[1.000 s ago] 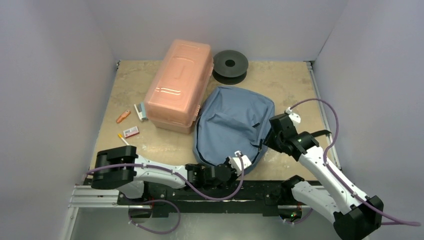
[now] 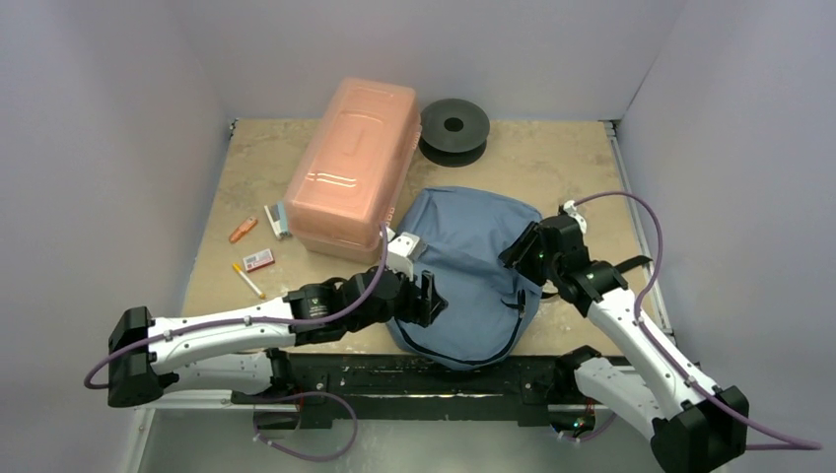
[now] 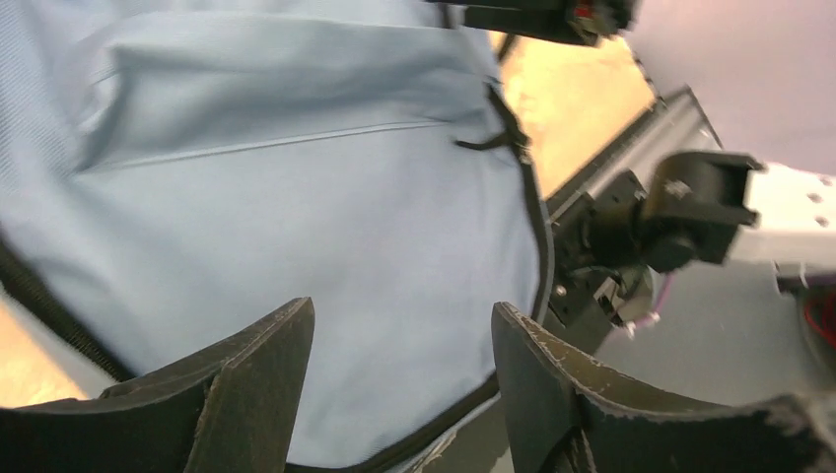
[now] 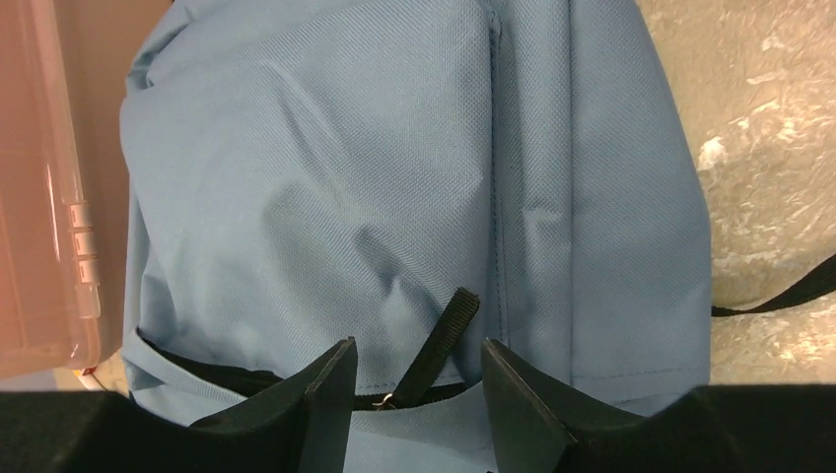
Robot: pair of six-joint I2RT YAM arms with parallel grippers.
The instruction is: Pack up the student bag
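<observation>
A blue fabric bag point(image 2: 458, 325) lies flat at the front middle of the table, black zipper along its lower edge. My left gripper point(image 2: 428, 305) is over its left-middle part; in the left wrist view its fingers point(image 3: 251, 370) stand apart above bare fabric point(image 3: 325, 227). My right gripper point(image 2: 513, 251) is over the bag's upper right; in the right wrist view its parted fingertips flank a black pull tab point(image 4: 434, 350) at a pocket opening. Small items lie at the left: an orange object point(image 2: 243, 229), a red-and-white box point(image 2: 258, 259), a yellow-white stick point(image 2: 246, 279).
A translucent pink lidded box point(image 2: 350, 158) stands at the back left, beside a dark spool point(image 2: 453, 118). A white and teal item point(image 2: 279, 220) lies by the box. Bare table is free at the back right. Walls enclose the area.
My left gripper has moved up and left from the bag's front edge to over its middle. My right gripper has shifted slightly left. The bag has shifted slightly toward the front.
</observation>
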